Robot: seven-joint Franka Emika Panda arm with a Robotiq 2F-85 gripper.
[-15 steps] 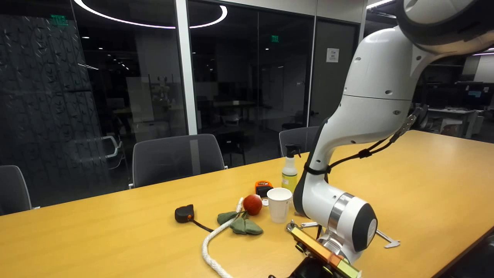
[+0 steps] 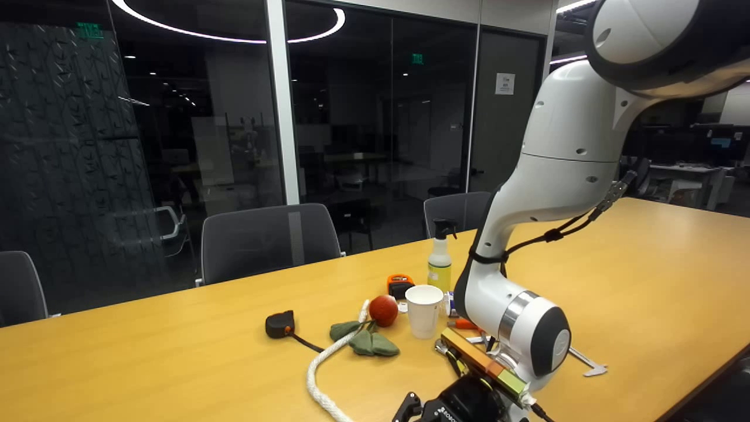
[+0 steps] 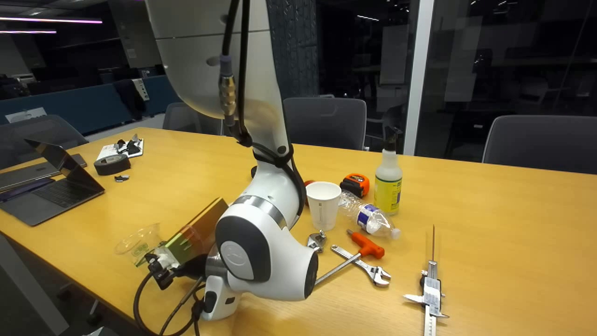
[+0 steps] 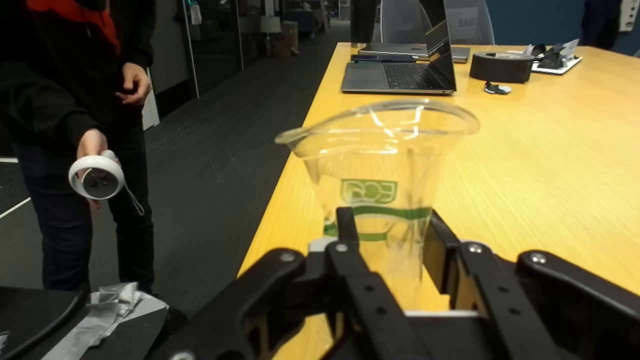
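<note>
A clear plastic cup [image 4: 372, 165] with green print stands out in the wrist view, its rim bent out of round. My gripper is around its lower part, with black fingers [image 4: 346, 231] apart on either side. The cup's wall looks creased near the right finger. Whether both pads press on it, I cannot tell, nor whether its base touches the table. In exterior view 2 the cup [image 3: 140, 244] appears tilted beside the gripper's mount, near the table edge; the fingers are hidden there. Exterior view 1 shows only part of the gripper at the bottom edge.
Beyond the cup are a laptop [image 4: 399, 75] and black tape roll [image 4: 501, 67]. A white paper cup [image 3: 323, 207], spray bottle [image 3: 388, 182], plastic bottle [image 3: 366, 215], orange-handled tool [image 3: 366, 245] and calipers [image 3: 431, 294] lie across the table. A person stands left of the table.
In exterior view 1 the wrist and gripper have risen slightly and shifted, so more of the gripper shows at the bottom edge. An orange tool handle is now visible beside the arm. The other table objects have stayed put.
</note>
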